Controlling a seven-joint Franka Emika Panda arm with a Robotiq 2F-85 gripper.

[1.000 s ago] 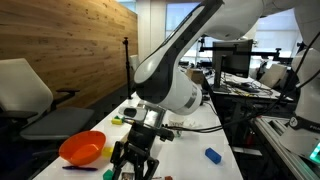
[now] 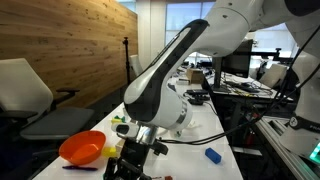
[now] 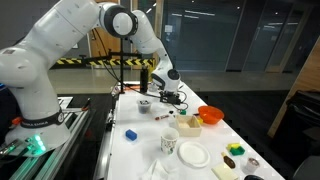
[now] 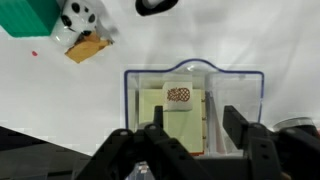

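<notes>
In the wrist view my gripper points down over a clear plastic box (image 4: 128,100). Its dark fingers (image 4: 236,128) are apart, with a gap between them. Inside the box lies a pale yellow flat piece (image 4: 150,102), and on it a small block with a speckled pinkish-white face (image 4: 178,96). The block shows just beyond the fingertips, and I see nothing gripped. In exterior view 1 the gripper (image 2: 128,162) is low at the table's near side, where the arm hides what is beneath it.
An orange bowl (image 2: 82,148) stands beside the arm, and a blue block (image 2: 213,156) lies to the right. Close to the box are a dotted white item (image 4: 75,20), a green block (image 4: 35,22) and a round metal-rimmed thing (image 4: 295,123). A white mug (image 3: 168,142) and plate (image 3: 194,154) stand farther off.
The arm has shifted slightly left in exterior view 1. A green object by the gripper, visible before, is now hidden behind it.
</notes>
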